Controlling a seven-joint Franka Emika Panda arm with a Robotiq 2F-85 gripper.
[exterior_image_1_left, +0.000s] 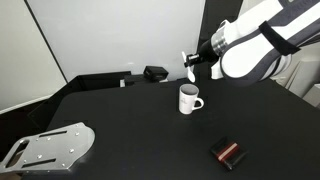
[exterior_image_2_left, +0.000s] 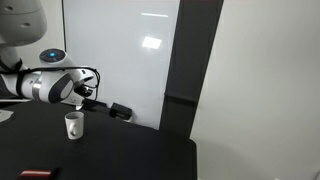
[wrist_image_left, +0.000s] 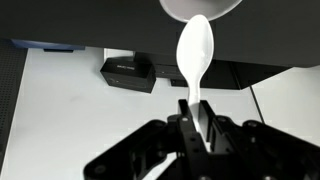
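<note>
A white plastic spoon (wrist_image_left: 195, 55) is held by its handle between the fingers of my gripper, its bowl pointing away from the fingers. In exterior view 1 the spoon (exterior_image_1_left: 190, 68) hangs bowl-down just above a white mug (exterior_image_1_left: 187, 98), apart from it. The mug (exterior_image_2_left: 74, 125) stands upright on the black table, handle to the right in exterior view 1. In the wrist view only part of the mug (wrist_image_left: 200, 8) shows at the top edge, beyond the spoon's tip.
A metal plate with a handle cutout (exterior_image_1_left: 50, 148) lies at the table's left. A dark block with a reddish stripe (exterior_image_1_left: 228, 152) sits near the front right. Small black boxes (exterior_image_1_left: 155, 74) stand at the back by the whiteboard (exterior_image_1_left: 110, 35). Mid-table left of the mug is bare.
</note>
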